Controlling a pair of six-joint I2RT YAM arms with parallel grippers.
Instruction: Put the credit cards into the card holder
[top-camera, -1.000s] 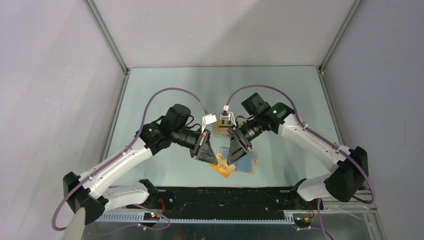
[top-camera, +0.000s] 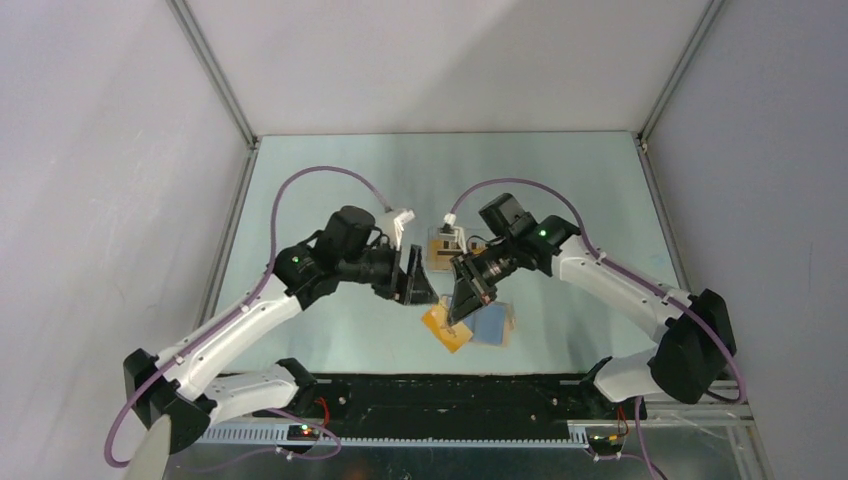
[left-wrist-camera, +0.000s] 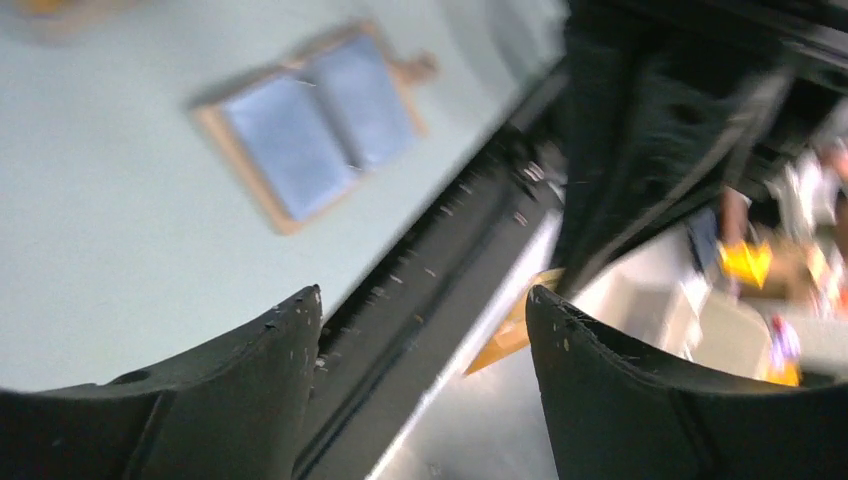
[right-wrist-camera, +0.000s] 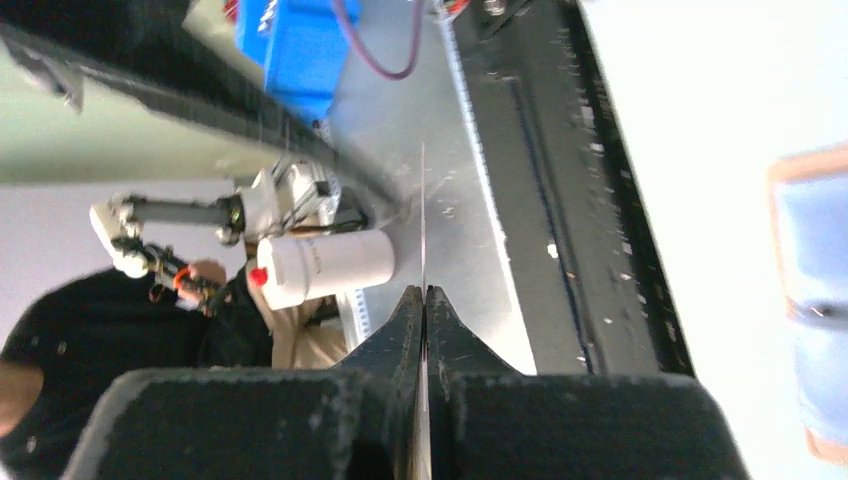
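Note:
My left gripper (top-camera: 415, 285) is open and empty, left of my right gripper (top-camera: 460, 305); its fingers stand wide in the left wrist view. My right gripper is shut on a thin card (right-wrist-camera: 423, 220), seen edge-on. An orange card (top-camera: 440, 328) shows below the right gripper in the top view, and its orange face (left-wrist-camera: 498, 345) shows partly behind a finger in the left wrist view. The card holder (top-camera: 440, 255) sits behind the grippers, partly hidden. A blue two-part pad (top-camera: 488, 325) lies on the table to the right.
The pale table (top-camera: 330, 180) is otherwise clear at the back and sides. Its front edge borders a dark strip (top-camera: 450, 400). Both arms are close together over the middle.
My left gripper has opened and moved slightly up and left, away from the card and the right gripper. The right gripper has shifted slightly left.

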